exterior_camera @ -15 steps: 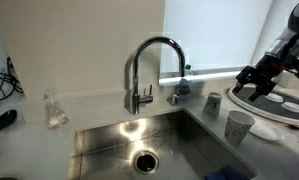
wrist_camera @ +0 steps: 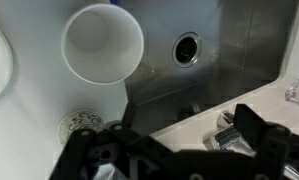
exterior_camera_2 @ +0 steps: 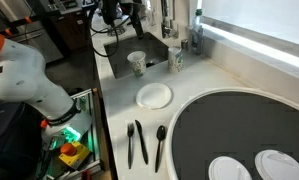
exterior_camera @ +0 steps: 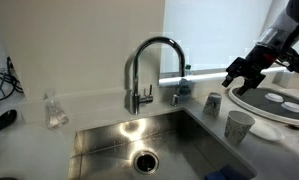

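My gripper (exterior_camera: 233,84) hangs in the air near the two cups at the sink's right side, its fingers apart and empty. In the wrist view, the two dark fingers (wrist_camera: 130,114) stand well apart over the sink edge and faucet. A large pale cup (wrist_camera: 102,44) shows from above, beyond the left finger; its open mouth is empty. The second, smaller cup (exterior_camera: 212,103) stands farther back on the counter. The larger cup is upright in exterior view 2, left of the smaller cup (exterior_camera_2: 175,61), which is upside down.
A white plate (exterior_camera: 270,132) lies beside the larger cup. The steel sink (exterior_camera: 99,147) with its tall faucet (exterior_camera: 136,72) is empty around the drain. A fork (exterior_camera_2: 130,147), knife (exterior_camera_2: 143,142) and spoon (exterior_camera_2: 160,148) lie on the counter by the black cooktop (exterior_camera_2: 214,130).
In exterior view 1, my gripper has shifted somewhat to the left, toward the sink side. The cups and the plate have stayed where they were.
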